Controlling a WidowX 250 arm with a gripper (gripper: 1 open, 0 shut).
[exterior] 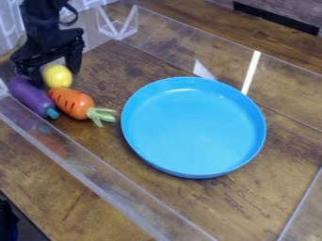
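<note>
The black gripper (48,55) is at the upper left, just above a yellow lemon-like toy (56,77); its fingers point down, and whether they are open is unclear. A purple eggplant (30,96) lies left of the lemon, and an orange carrot (73,103) with pale green leaves lies below it, toward the front. A large blue plate (193,126) fills the centre right and is empty.
Clear plastic walls border the wooden table (239,202) on the left, back and right. The board between the toys and the back wall is bare.
</note>
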